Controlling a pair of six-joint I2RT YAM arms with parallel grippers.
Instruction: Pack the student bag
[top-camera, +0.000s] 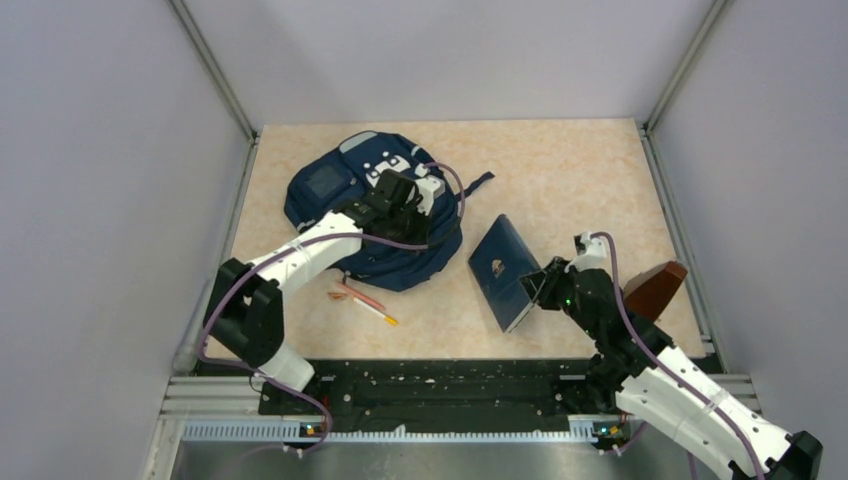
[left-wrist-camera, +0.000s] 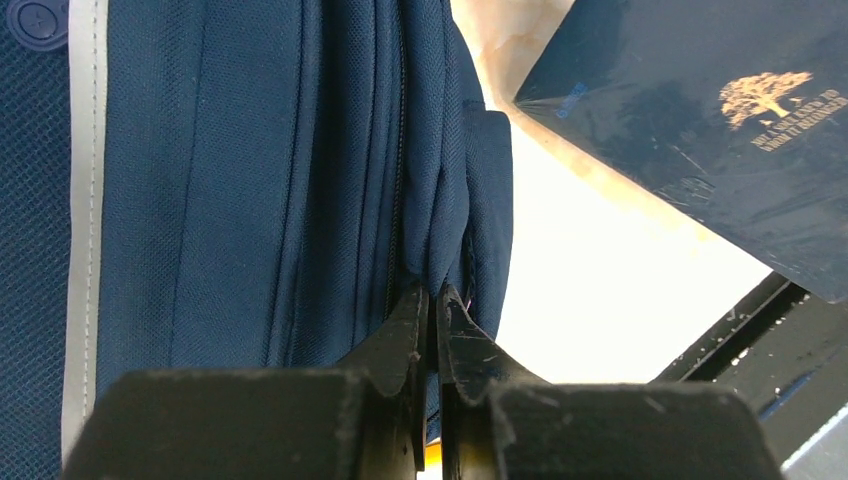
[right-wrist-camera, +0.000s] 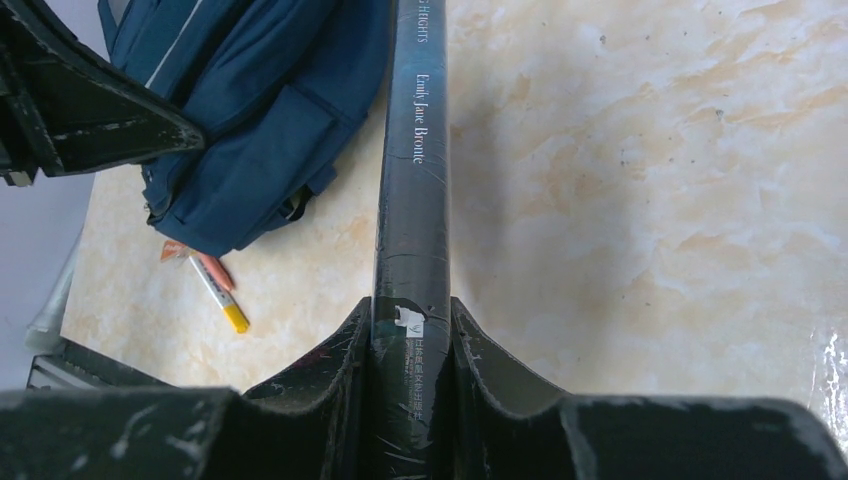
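The navy backpack lies at the back left of the table. My left gripper is at its right side, its fingertips close together with a fold of bag cloth pinched between them. Whether the bag's mouth is parted cannot be told. My right gripper is shut on a dark blue book, gripping it across the spine. The book is tilted up, with its cover facing the bag, and there is a gap between the two.
In front of the bag lie a reddish pen and a white marker with a yellow end. A brown object stands behind the right arm. The table's back right is clear.
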